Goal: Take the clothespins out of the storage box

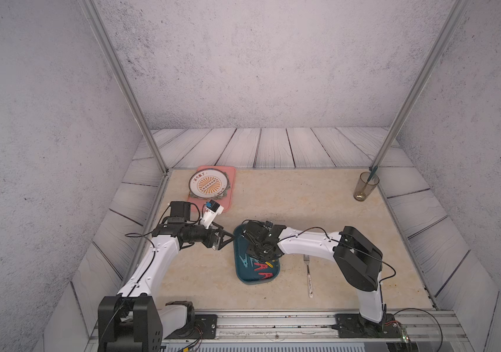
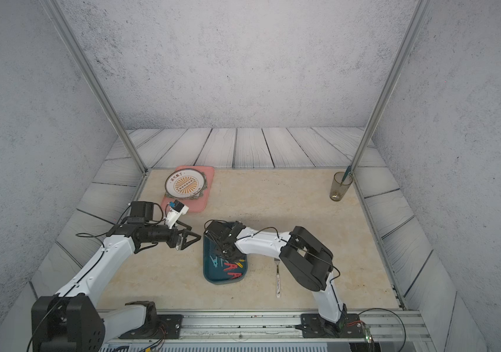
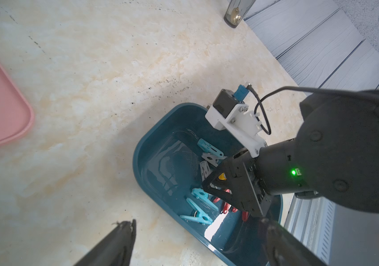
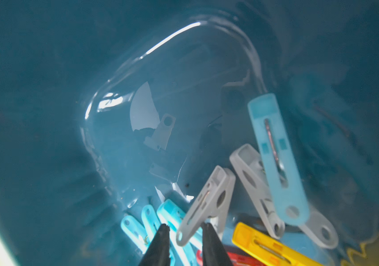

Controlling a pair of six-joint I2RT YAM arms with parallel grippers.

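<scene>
The dark teal storage box (image 3: pixel 154 173) holds several clothespins: blue, grey, yellow and red. In the right wrist view, a grey clothespin (image 4: pixel 218 188) lies tilted over light blue ones, its lower end between the fingertips of my right gripper. These fingers are part open, with gaps visible beside the pin. Close by lie another grey clothespin (image 4: pixel 253 186), a light blue clothespin (image 4: pixel 278 155) and a yellow clothespin (image 4: pixel 267 246). A red one is partly hidden behind the fingers. My left gripper stands open and empty left of the box.
A pink tray (image 1: pixel 230 176) with a patterned plate (image 1: pixel 209 183) is at the back left. A fork (image 1: pixel 309 281) lies right of the box, and a glass (image 1: pixel 366 186) stands at the back right. The table's back middle is free.
</scene>
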